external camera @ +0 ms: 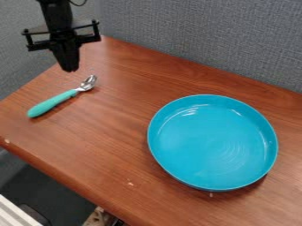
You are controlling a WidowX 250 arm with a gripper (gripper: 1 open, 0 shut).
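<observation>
My black gripper [69, 64] hangs at the upper left, raised over the table behind a spoon with a turquoise handle [53, 102] and metal head, which lies on the wood. No object shows in the gripper; whether its fingers are open or shut is unclear at this size. A turquoise plate [213, 141] rests on the right part of the table, empty.
The wooden table [130, 88] is bare between spoon and plate and along its back. Grey padded walls [207, 35] border the back and left. Its near-left edge drops to a dark floor.
</observation>
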